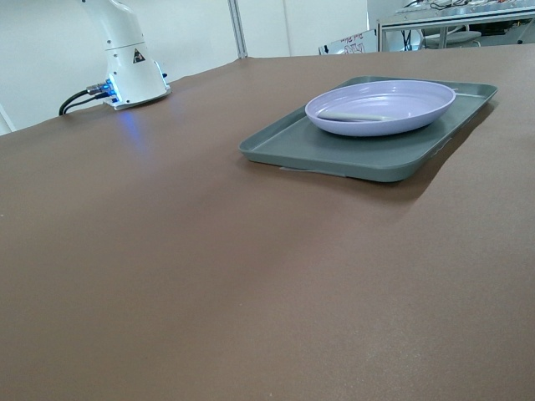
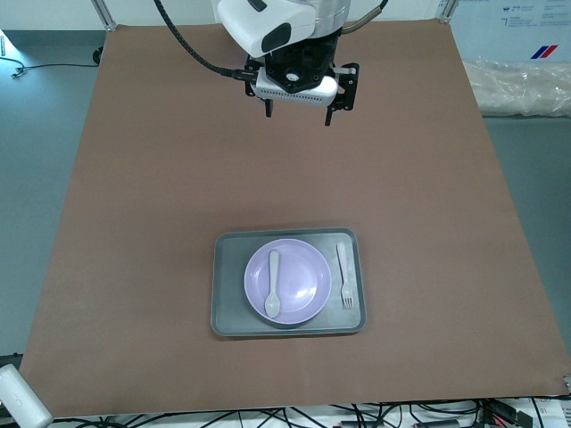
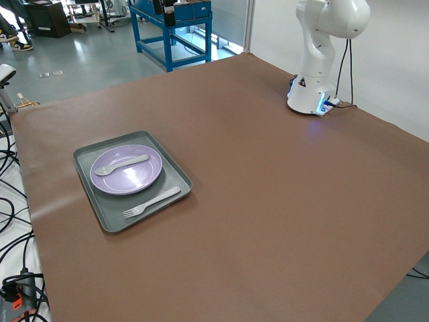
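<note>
A grey tray (image 2: 232, 285) lies near the front of the brown table, holding a lavender plate (image 2: 306, 281), with a pale spoon (image 2: 273, 299) across the plate and a pale fork (image 2: 344, 276) on the tray beside it. The plate and tray (image 1: 384, 159) also show in the top view, and in the right view the fork (image 3: 151, 202) lies below the plate (image 3: 134, 178). My gripper (image 2: 298, 116) hangs at the table's far end, well away from the tray, with two black fingers apart and nothing seen between them.
The table (image 3: 281, 228) is bare apart from the tray and the white arm base (image 1: 134, 75) at the far end. Cables run along the edge nearest the tray, and a blue cart (image 3: 167, 47) stands on the floor beyond.
</note>
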